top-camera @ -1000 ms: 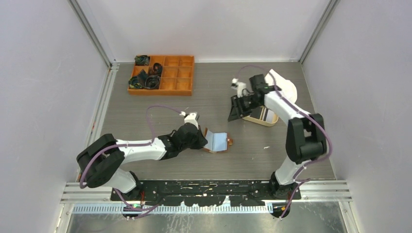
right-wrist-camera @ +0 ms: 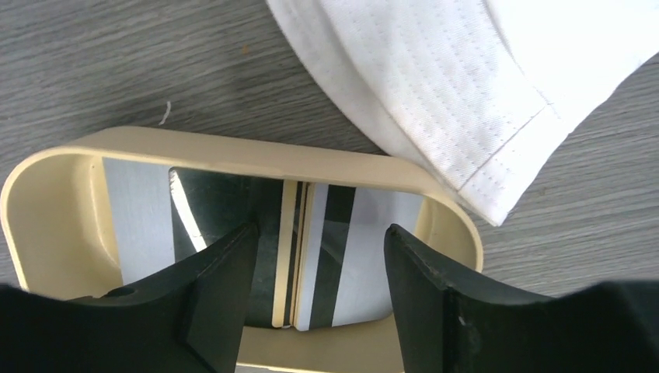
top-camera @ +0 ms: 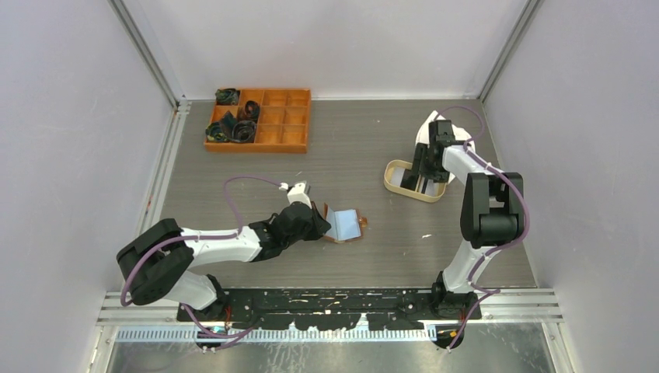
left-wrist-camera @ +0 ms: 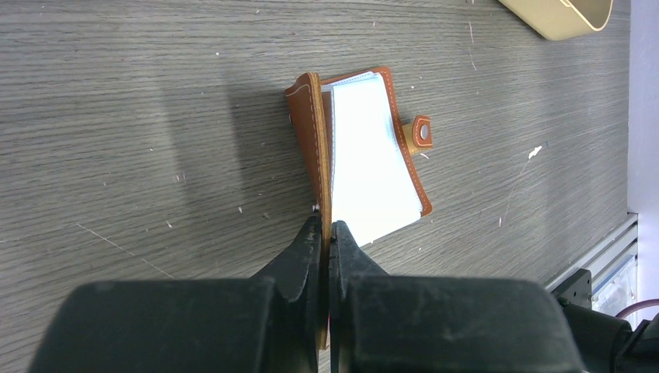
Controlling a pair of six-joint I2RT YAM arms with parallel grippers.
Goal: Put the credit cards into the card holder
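The brown card holder (top-camera: 346,225) lies open near the middle; in the left wrist view its raised flap (left-wrist-camera: 309,140) runs down between the fingertips of my left gripper, which is shut on it. In the right wrist view several cards (right-wrist-camera: 357,249), black and silver, stand or lie in a beige bin (right-wrist-camera: 326,163). My right gripper is over this bin, part open, its fingertips either side of the striped card edges, nothing visibly held.
A white cloth (right-wrist-camera: 466,93) lies behind the bin. An orange compartment tray (top-camera: 280,132) with dark coiled items stands at the back left. The table between the tray and the bin is clear.
My right arm has swung right from beside the card holder to over the beige bin. My left gripper and the holder have shifted slightly left.
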